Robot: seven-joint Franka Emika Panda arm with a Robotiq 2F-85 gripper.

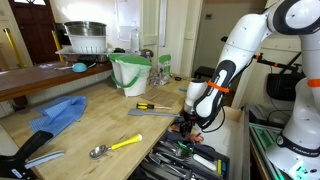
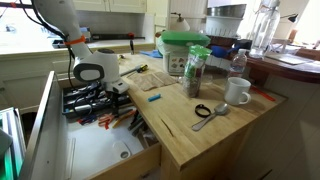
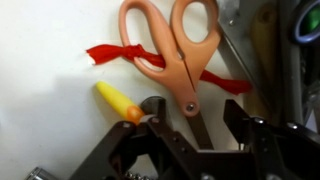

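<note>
Orange-handled scissors (image 3: pixel 178 75) lie under my gripper in the wrist view, with a red ribbon (image 3: pixel 115 53) through the handle loops. Their blades run down into the gap of my gripper, which is open around them; just where the blades end is hidden. A yellow-tipped tool (image 3: pixel 118 103) lies beside the left finger, with a dark round end close to it. From outside, the gripper (image 1: pixel 184 128) is low over the open drawer, and its fingertips are too small to make out.
Dark trays of utensils (image 1: pixel 185 155) fill the near part of the drawer; its white floor (image 2: pixel 88 143) is partly bare. On the wooden counter (image 2: pixel 190 128) stand a green-lidded tub (image 2: pixel 178 55), jars and a white mug (image 2: pixel 237 91). A spoon (image 2: pixel 211 117) lies there too.
</note>
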